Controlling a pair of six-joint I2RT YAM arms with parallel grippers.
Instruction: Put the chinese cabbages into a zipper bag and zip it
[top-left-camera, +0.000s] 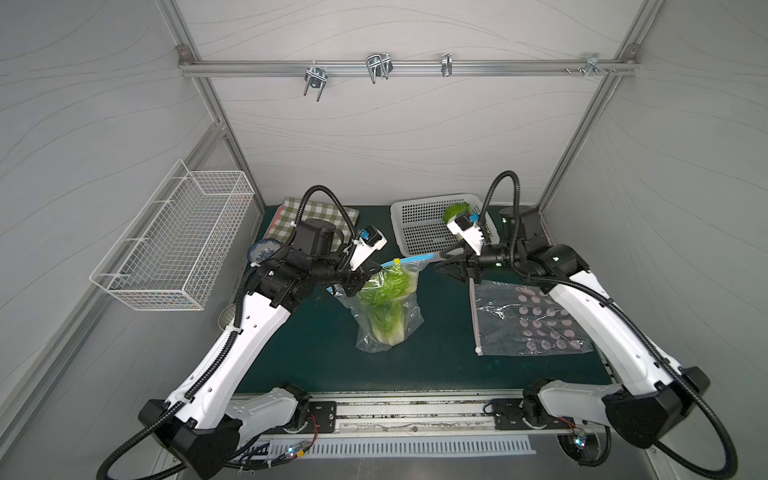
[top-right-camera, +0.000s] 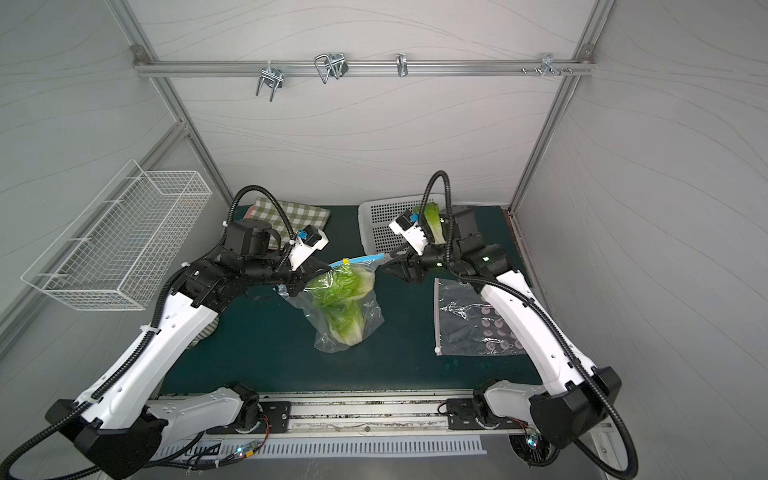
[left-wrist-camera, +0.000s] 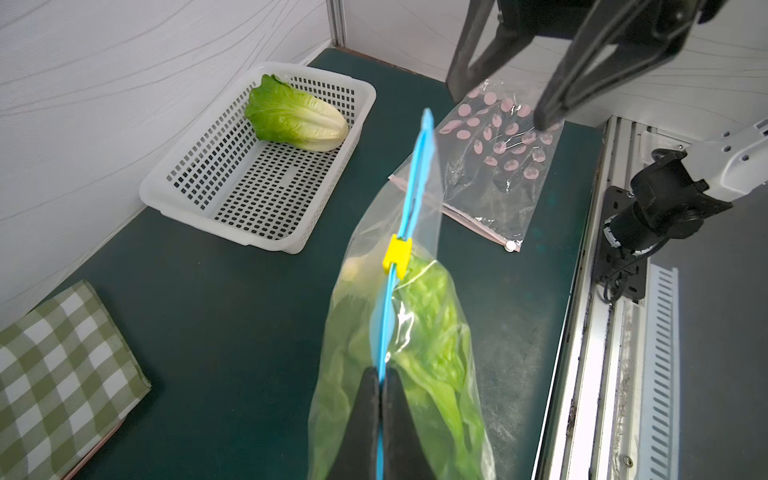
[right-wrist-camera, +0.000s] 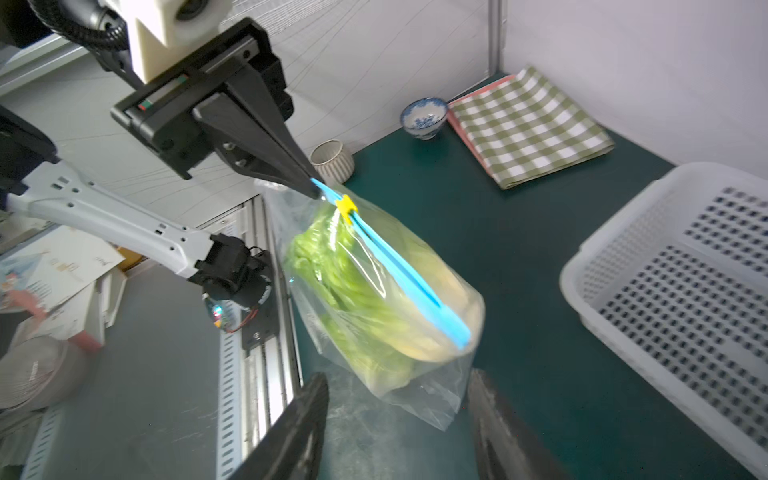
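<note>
A clear zipper bag (top-left-camera: 384, 312) with pale-green cabbage inside hangs over the middle of the table. My left gripper is shut on its blue zipper strip (left-wrist-camera: 415, 184), near one end; a yellow slider (left-wrist-camera: 397, 254) sits farther along it. My right gripper stands open, apart from the strip's free end, with nothing between its fingers. Another cabbage (left-wrist-camera: 296, 116) lies in a white plastic basket (left-wrist-camera: 160, 192) at the back.
A second, flat bag (top-left-camera: 532, 320) with pink dots lies at the right. A checked cloth (left-wrist-camera: 56, 360) lies at the back left, near bowls (right-wrist-camera: 424, 120). A wire basket (top-left-camera: 176, 240) is on the left wall.
</note>
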